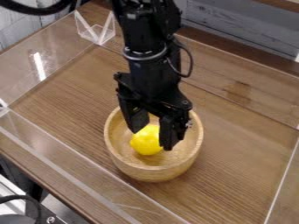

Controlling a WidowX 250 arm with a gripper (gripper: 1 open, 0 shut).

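A yellow rounded object [147, 142] lies in a light wooden bowl [184, 161] in the centre of the camera view. My black gripper [153, 122] is over the bowl, open, its fingers low around the top of the yellow object and partly hiding it. Whether the fingers touch it I cannot tell.
Bare wooden table [235, 158] lies to the right and left of the bowl. A clear plastic object [96, 26] is at the back left. A black cable shows at the lower left.
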